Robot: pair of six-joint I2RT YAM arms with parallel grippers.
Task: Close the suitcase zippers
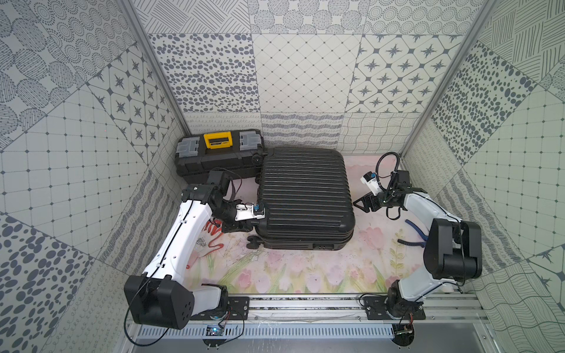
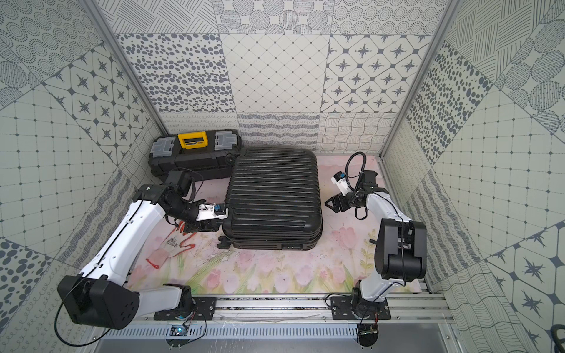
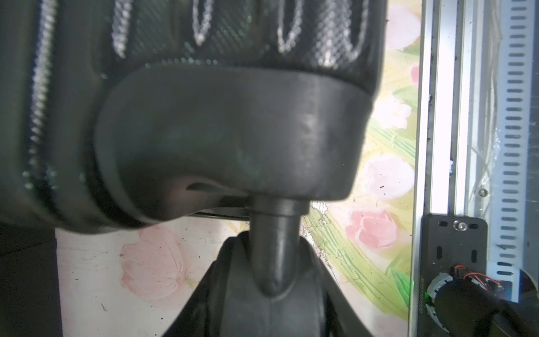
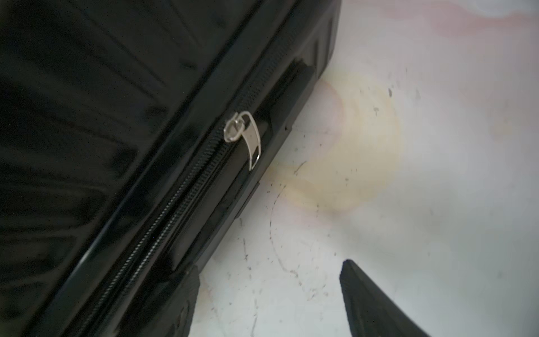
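Observation:
The black ribbed suitcase (image 1: 303,194) lies flat in mid-table. At its left side near the front corner, my left gripper (image 1: 257,217) is shut on a black wheel, whose stem (image 3: 275,241) descends between the dark fingers in the left wrist view; the gripped end is largely hidden. My right gripper stands open beside the suitcase's right side, its fingers apart and empty. Ahead of it, a silver zipper pull (image 4: 253,143) hangs from its slider, apart from the fingers. Below the slider two zipper tooth rows (image 4: 162,224) run with a gap between them.
A black toolbox (image 1: 217,158) with a yellow handle stands behind the left arm. Red cord (image 1: 214,238) lies under that arm, and blue-handled pliers (image 1: 415,232) lie at right near the right arm. Table space in front of the suitcase is clear.

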